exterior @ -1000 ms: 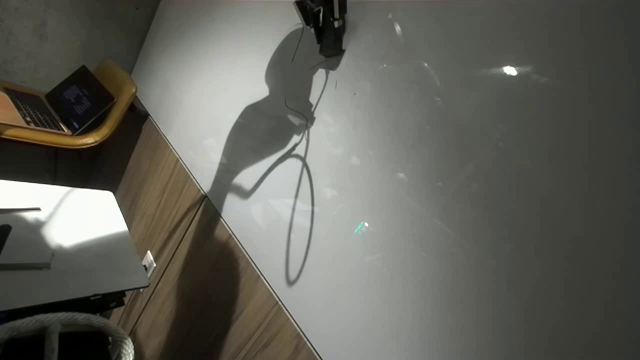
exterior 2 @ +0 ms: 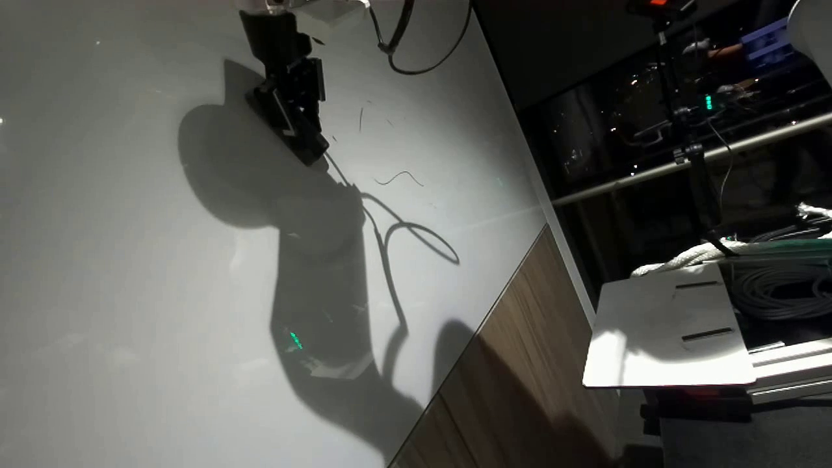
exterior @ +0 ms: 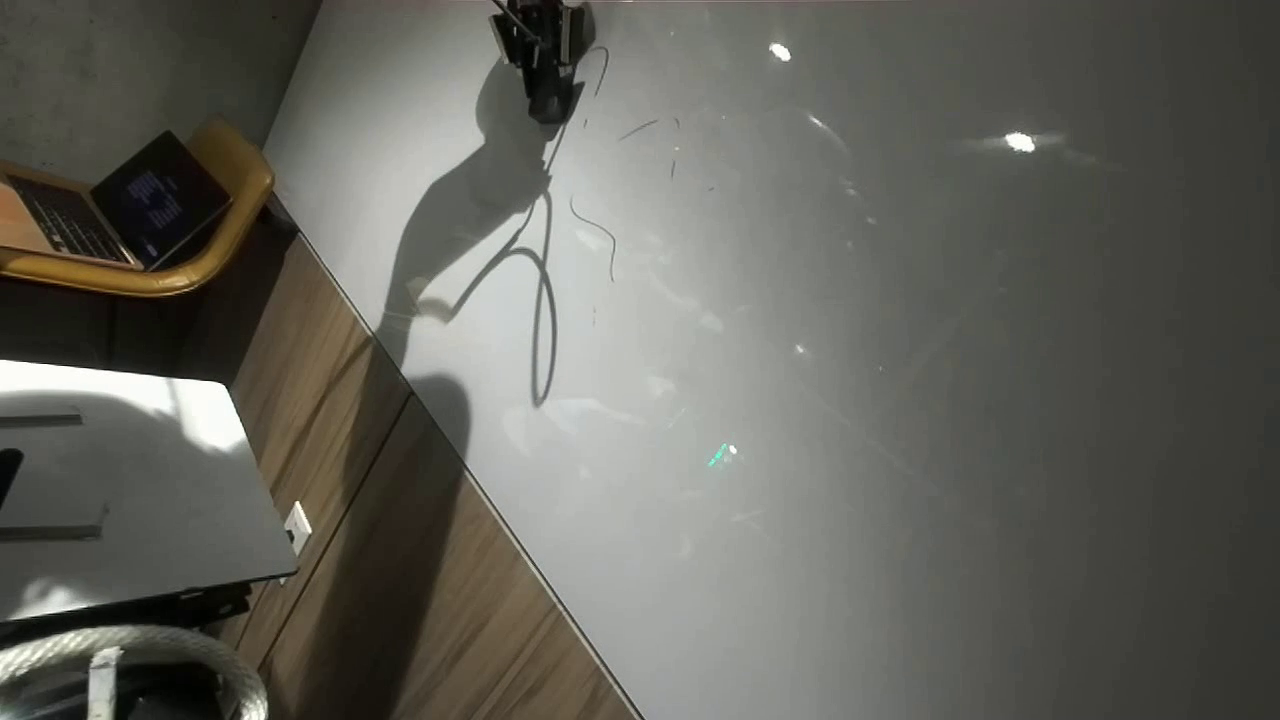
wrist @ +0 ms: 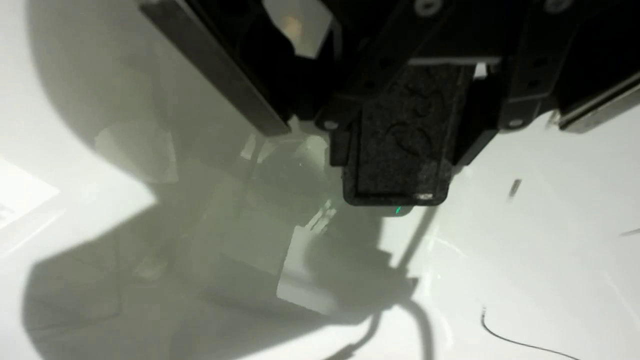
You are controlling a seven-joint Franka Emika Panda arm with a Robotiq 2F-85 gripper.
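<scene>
My gripper is shut on a black, rough-textured block, probably a board eraser (wrist: 411, 129), which juts out beyond the fingers. Under it spreads a broad, glossy whiteboard (exterior: 840, 540). In exterior view 1 the gripper (exterior: 549, 90) is at the top edge, left of centre; exterior view 2 has the gripper (exterior 2: 300, 129) upper left. Whether the block touches the board, I cannot tell. Close by are thin dark strokes: a wavy line (exterior: 596, 228), a curved line (exterior 2: 399, 179) and short pieces. The wavy line (wrist: 528, 344) also shows lower right in the wrist view.
Wood panelling (exterior: 396, 504) borders the board. A laptop (exterior: 156, 198) rests on a yellow chair (exterior: 228, 282), with a grey-topped table (exterior: 144, 504) below. A cable (exterior 2: 425, 71) loops beside the arm. Much of the board is bare, though shadows cover part.
In exterior view 1 my gripper and its shadow have moved left along the board's top. Strokes formerly in shadow now show clearly to the gripper's right.
</scene>
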